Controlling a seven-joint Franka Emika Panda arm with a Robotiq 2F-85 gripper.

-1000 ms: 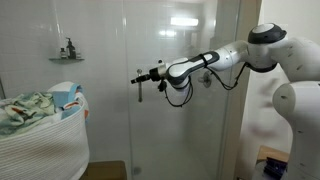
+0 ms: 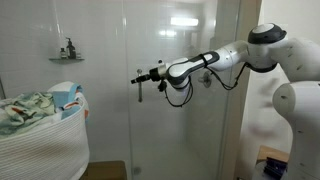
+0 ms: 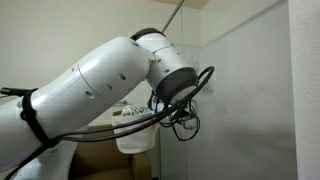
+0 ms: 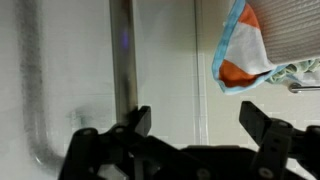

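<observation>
A glass shower door (image 2: pixel 180 130) stands shut or nearly so, with a small vertical handle (image 2: pixel 140 92) on it. At handle height my gripper (image 2: pixel 147 77) reaches in from the right, close to the glass. Seen from the wrist, the gripper is open, with a wide gap and nothing held. The door's metal handle runs down beside the left finger (image 4: pixel 141 121); whether they touch I cannot tell. The far exterior view shows the gripper mostly hidden behind the arm (image 3: pixel 90 85).
A white woven basket (image 2: pixel 45 150) heaped with towels (image 2: pixel 30 110) stands at the left. Bottles sit on a wall shelf (image 2: pixel 67 57). A brown mat (image 2: pixel 105 171) lies low by the door. Cables (image 2: pixel 180 98) loop below the wrist.
</observation>
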